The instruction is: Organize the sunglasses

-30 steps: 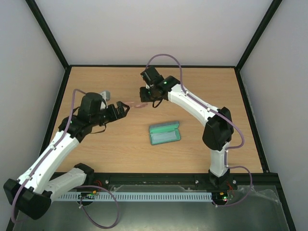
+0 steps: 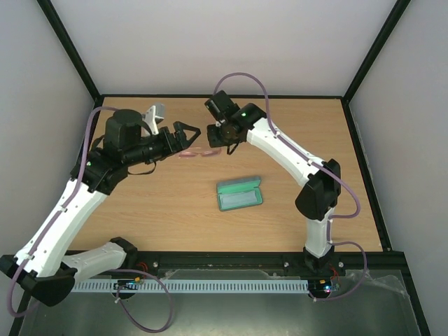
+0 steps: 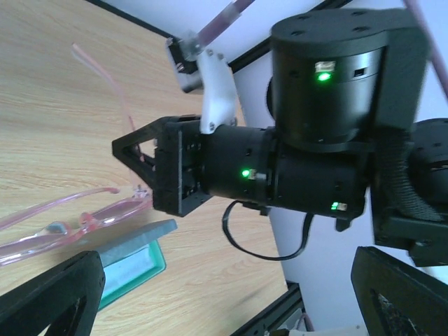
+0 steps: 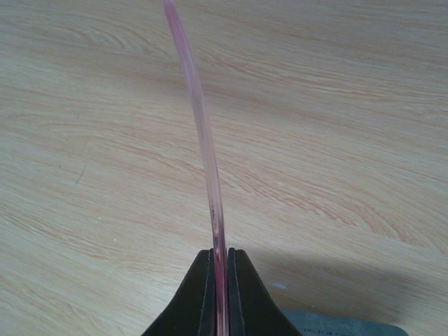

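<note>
Pink see-through sunglasses point(image 2: 209, 152) hang above the table, one temple unfolded, the other folded in along the frame. My right gripper is shut on one pink temple point(image 4: 203, 136), which runs up and away from between its fingers. In the left wrist view the lens frame point(image 3: 115, 211) dangles beneath the right gripper. My left gripper point(image 2: 192, 134) stands open close by on the left of the right one; nothing is between its fingers. An open green case point(image 2: 239, 199) lies on the table nearer the front, its lid tipped back and a pale cloth inside.
Bare wooden table point(image 2: 301, 126) surrounds the case on all sides. The two grippers are very near each other, leaving little room between them. Walls enclose the back and both sides.
My left gripper has moved up the view and slightly right, closer to the right gripper. The right arm has shifted only a little, with the sunglasses still held. The case stays put.
</note>
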